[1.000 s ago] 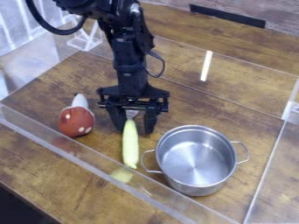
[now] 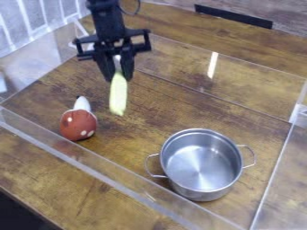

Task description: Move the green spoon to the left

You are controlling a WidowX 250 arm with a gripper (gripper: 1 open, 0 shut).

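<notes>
A pale yellow-green toy corn cob (image 2: 118, 92) hangs below my gripper (image 2: 117, 65), its long end pointing down toward the camera. The gripper is shut on the corn cob's upper end, which is hidden between the dark fingers. Corn cob and gripper are over the left part of the wooden table, behind and to the right of the red and white toy. Exact height above the table is hard to judge.
A red toy with a white top (image 2: 79, 121) lies at the left. A steel pot (image 2: 202, 163) with two side handles stands at the front right. Transparent panel edges cross the foreground. Bare wood (image 2: 192, 99) fills the middle and right of the table.
The arm has moved back and to the left, carrying the corn cob away from its spot beside the pot. The toy and pot have stayed where they were.
</notes>
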